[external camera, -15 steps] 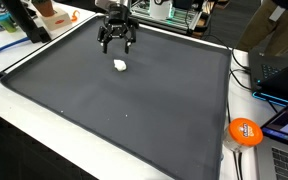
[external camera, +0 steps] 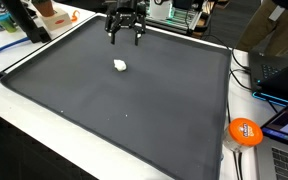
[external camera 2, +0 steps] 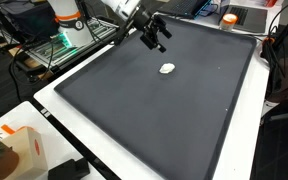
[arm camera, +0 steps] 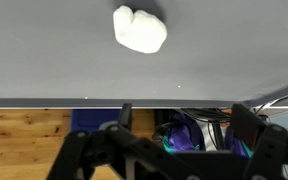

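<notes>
A small white lump [external camera: 119, 65] lies on the dark grey board [external camera: 134, 110], towards its back edge in exterior view 1. It shows again as a rounded white piece [external camera 2: 167, 69] in exterior view 2. My gripper [external camera: 125, 41] is just behind and above it, open, its two dark fingertips spread apart with nothing between them. From the wrist, the white lump [arm camera: 140, 30] appears near the top, clear of the fingers [arm camera: 246, 125] at the bottom edge.
Most of the board is bare. An orange-topped round object [external camera: 245, 132] stands beyond the board's right side, close to a laptop [external camera: 280, 155]. A beige box with an orange piece on top sits at the near left in exterior view 2.
My gripper has shifted right and upward in exterior view 1, farther from the white lump. The lump is where it was.
</notes>
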